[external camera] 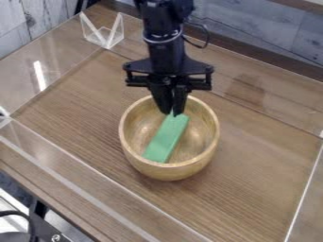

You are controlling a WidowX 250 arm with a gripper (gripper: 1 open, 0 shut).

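Observation:
A cream round bowl [202,142] sits on the wooden table, with a green elongated object [165,140] lying inside it. My black gripper [169,106] hangs over the far part of the bowl, pointing down, just above the upper end of the green object. Whether its fingers are open or shut is not clear from this view.
Bare tabletop [252,194] surrounds the bowl on both sides and in front. A clear V-shaped stand sits at the back left. Dark cables lie at the bottom left corner, off the table's edge.

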